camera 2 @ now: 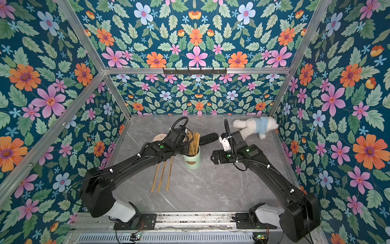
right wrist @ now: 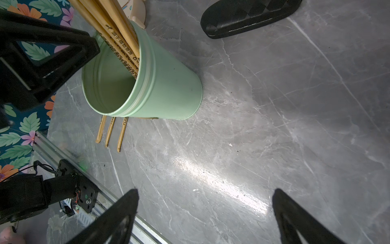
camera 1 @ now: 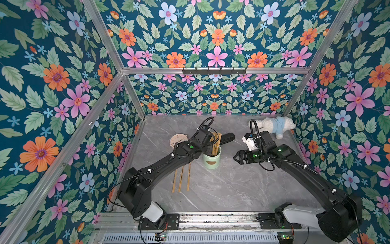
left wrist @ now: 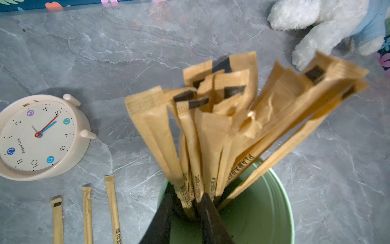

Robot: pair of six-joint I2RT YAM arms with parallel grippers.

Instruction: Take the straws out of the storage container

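A pale green container (camera 1: 211, 160) stands mid-table, holding a bunch of paper-wrapped straws (left wrist: 215, 134) that fan out at the top. My left gripper is down at the container's mouth, its fingertips among the lower parts of the straws; whether they grip any is unclear. Three straws (camera 2: 161, 179) lie side by side on the table to the left of the container. My right gripper is open to the right of the container, with only bare table between its fingers.
A white clock (left wrist: 40, 136) lies behind the loose straws. A black case (right wrist: 247, 16) lies behind the container. A plush toy (camera 2: 254, 126) rests at the back right. The front right of the table is clear.
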